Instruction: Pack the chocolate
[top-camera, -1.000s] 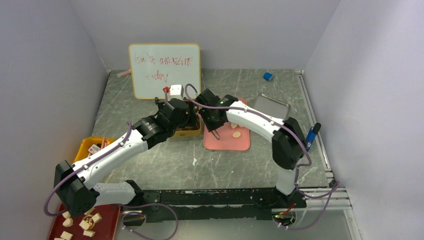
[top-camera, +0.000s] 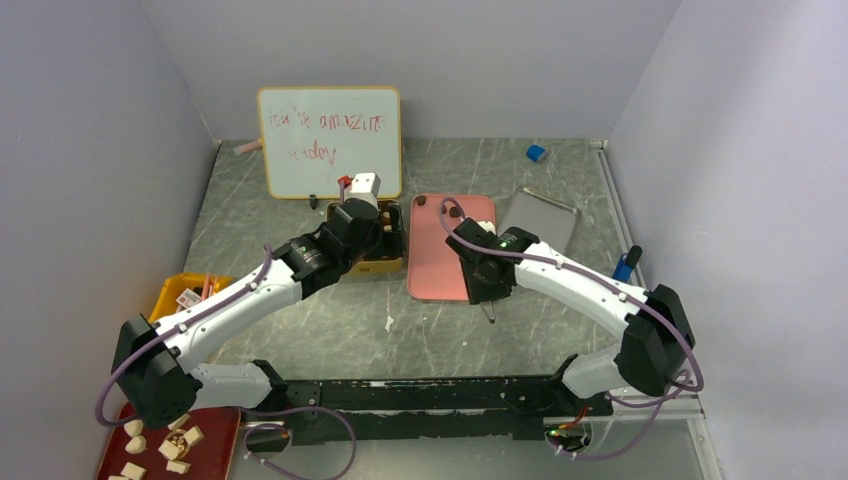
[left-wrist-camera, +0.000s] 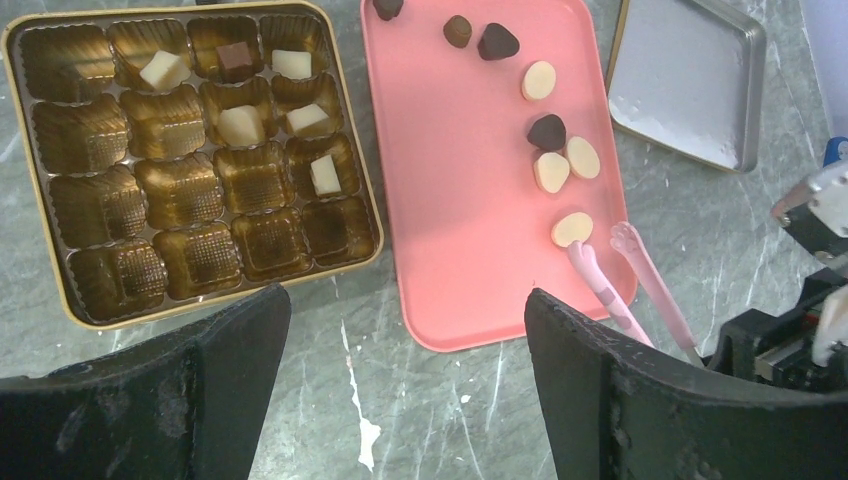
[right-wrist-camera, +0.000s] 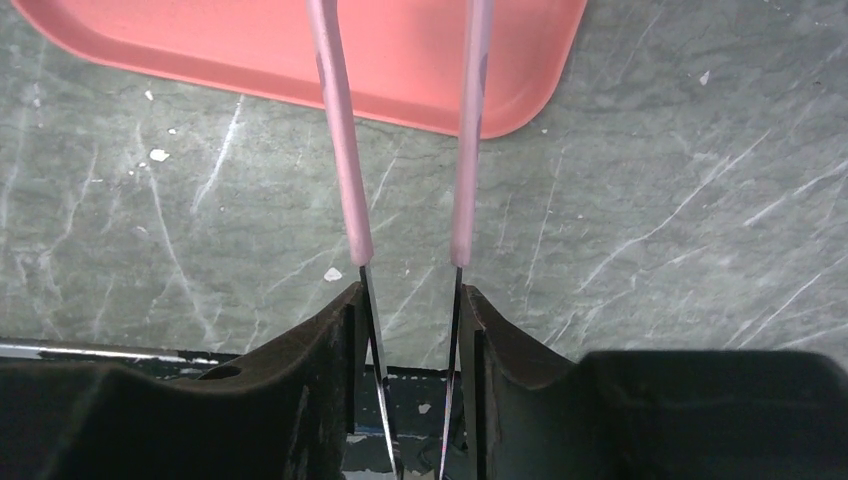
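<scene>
A gold chocolate box (left-wrist-camera: 120, 310) lies left in the left wrist view. White pieces and a brown one (left-wrist-camera: 235, 60) sit in its upper and right compartments; the others are empty. On the pink tray (left-wrist-camera: 450, 190) lie several dark and cream chocolates, the lowest being a cream one (left-wrist-camera: 572, 229). My left gripper is open over the gap between box and tray, holding nothing. My right gripper, with long pink-sleeved tips, is open at the tray's lower right. One tip is close to that cream chocolate; contact cannot be told.
A grey metal tray (left-wrist-camera: 690, 85) lies right of the pink one. The whiteboard (top-camera: 330, 140) stands behind the box, and an orange bin (top-camera: 175, 290) sits at the left. Bare table (top-camera: 420, 345) runs along the front. The two arms are close together.
My right gripper has swung right and toward the front, from beside the box to the pink tray's lower right. The left arm has shifted only slightly to the right.
</scene>
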